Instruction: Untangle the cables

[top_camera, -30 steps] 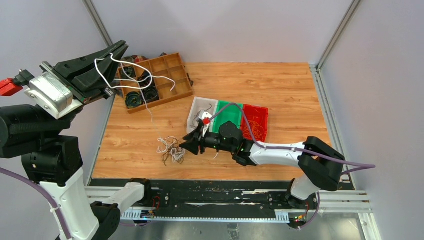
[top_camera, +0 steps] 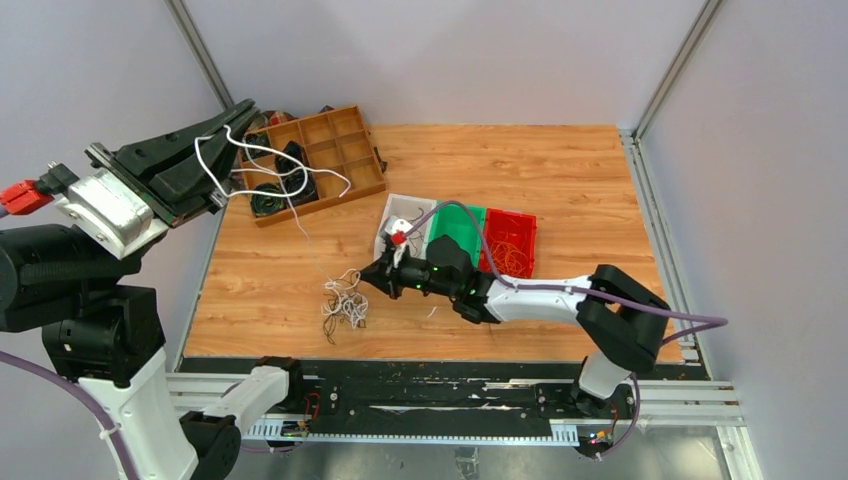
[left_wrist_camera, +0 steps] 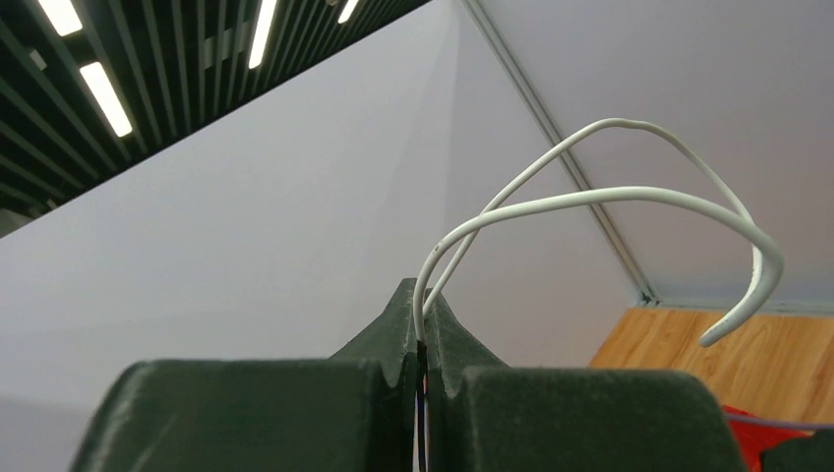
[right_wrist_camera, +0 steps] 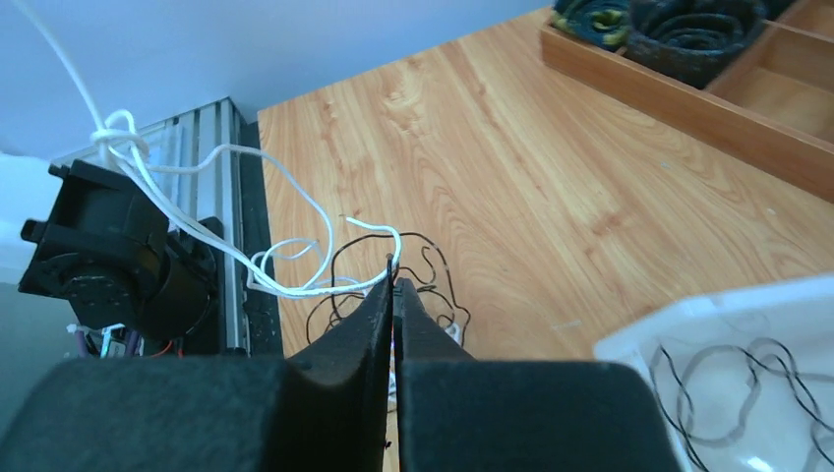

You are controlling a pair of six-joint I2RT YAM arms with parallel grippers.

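Note:
High on the left, my left gripper (top_camera: pixel 244 112) is shut on a white cable (left_wrist_camera: pixel 629 197), whose loops drape over it and trail down to a knotted pile of white cable (top_camera: pixel 342 300) on the table, with black cable (right_wrist_camera: pixel 443 265) among it. My right gripper (top_camera: pixel 368 276) is low beside that pile, shut; in the right wrist view a white strand passes across its fingertips, and whether it is held is unclear.
A wooden compartment box (top_camera: pixel 335 140) with rolled-up dark cloth strips stands at the back left. White (right_wrist_camera: pixel 718 315), green (top_camera: pixel 455 228) and red (top_camera: pixel 508 243) bins stand right of the pile. The back right of the table (top_camera: pixel 570 170) is clear.
My left gripper has lowered and shifted slightly toward the front in the top view with the cable. My right gripper has moved slightly, and the pile has shifted a little.

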